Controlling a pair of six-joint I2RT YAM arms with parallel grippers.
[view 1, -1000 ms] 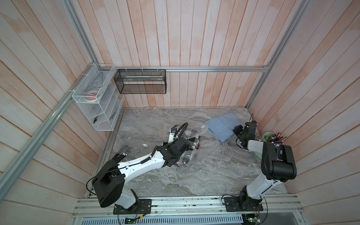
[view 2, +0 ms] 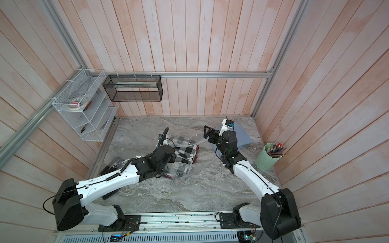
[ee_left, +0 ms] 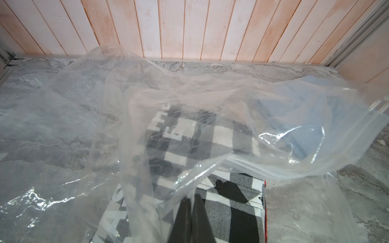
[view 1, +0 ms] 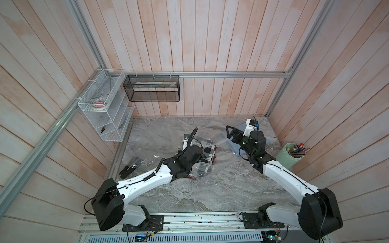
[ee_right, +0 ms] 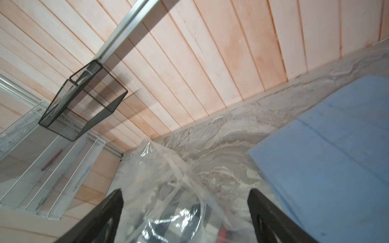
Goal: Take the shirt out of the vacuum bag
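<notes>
A folded black-and-white checked shirt [ee_left: 231,206] lies mid-table, partly under a crumpled clear vacuum bag [ee_left: 316,149], whose raised opening shows in the left wrist view. My left gripper is shut at the bag's edge over the shirt; whether thin plastic sits between its fingertips is unclear. My right gripper is open, raised right of the bag, with nothing between its fingers and the bag visible beyond them.
A folded blue cloth [ee_right: 324,154] lies at back right. A green cup of pens [view 2: 265,160] stands at the right. Dark objects [view 1: 128,168] lie at the left. Wire baskets [view 1: 152,89] hang on the walls above.
My right arm has swung up and leftward from the pen cup toward the bag. The left arm has shifted slightly.
</notes>
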